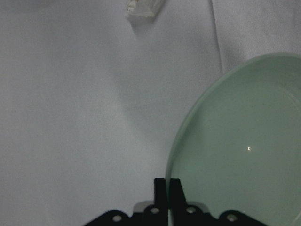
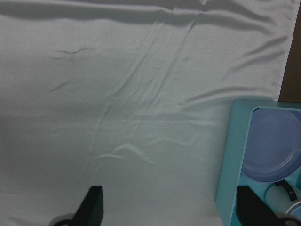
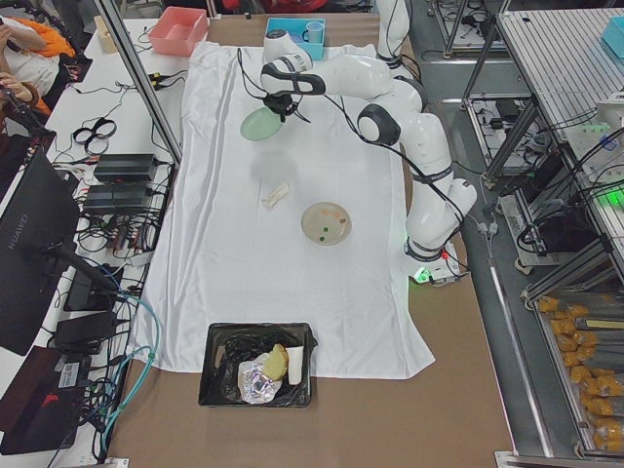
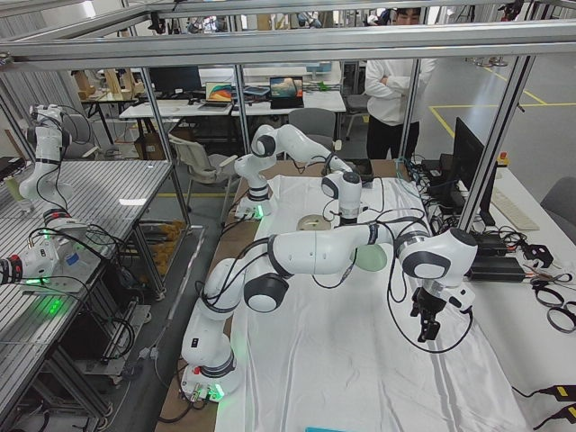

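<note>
My left gripper is shut on the rim of a green plate [image 1: 240, 136], which it holds in the upper middle of the cloth in the camera left view [image 3: 260, 124]. My right gripper is open over bare cloth beside a blue bin [image 2: 225, 174], which holds a blue plate [image 2: 270, 136] and a mug [image 2: 277, 197]. A cream plate [image 3: 326, 216] with small bits on it and a pale wrapper [image 3: 276, 195] lie on the cloth.
A black lined bin [image 3: 219, 390] with foil and scraps stands at the near edge. A pink bin [image 3: 178, 29] sits on the side table. The cloth [image 3: 253, 273] between black bin and plates is clear.
</note>
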